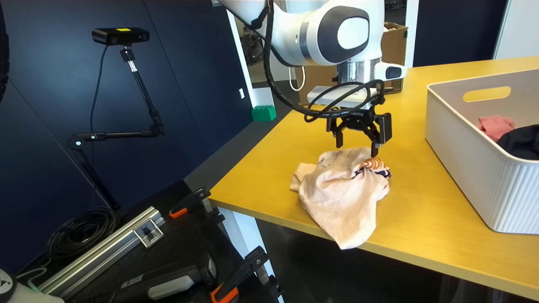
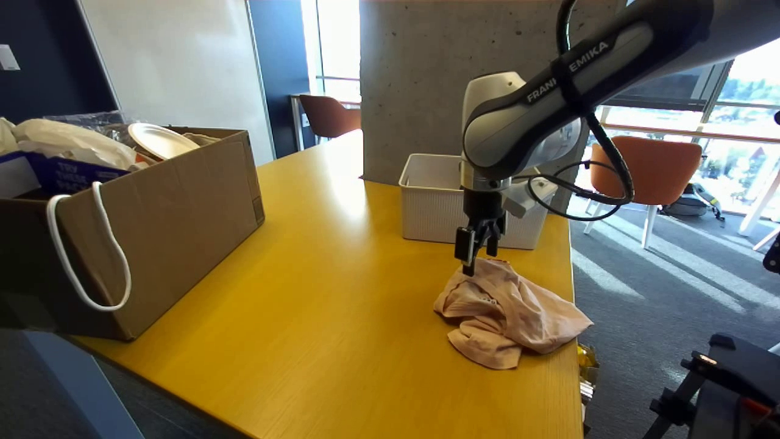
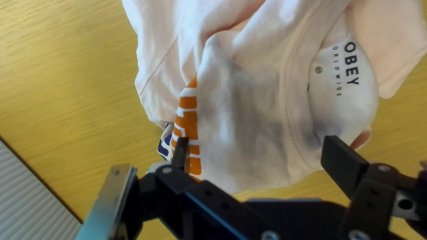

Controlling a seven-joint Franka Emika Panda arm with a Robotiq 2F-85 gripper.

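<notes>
A pale pink shirt [image 1: 343, 197] lies crumpled on the yellow table, one part hanging over the edge. In the wrist view its collar label [image 3: 349, 76] and an orange-and-navy print [image 3: 187, 120] show. My gripper [image 1: 356, 147] points down just above the shirt's back side, fingers wide apart. From the wrist, one fingertip [image 3: 180, 150] overlaps the print, while the other fingertip [image 3: 340, 162] lies beside the collar. Nothing is gripped between them; whether either tip touches the fabric I cannot tell.
A light grey bin [image 1: 485, 166] stands on the table, holding a pink cloth [image 1: 496, 126] and a black cloth [image 1: 523, 141]. A filled cardboard box [image 2: 175, 227] sits at the table's other end. Bare tabletop [image 2: 307, 307] lies between the box and the shirt.
</notes>
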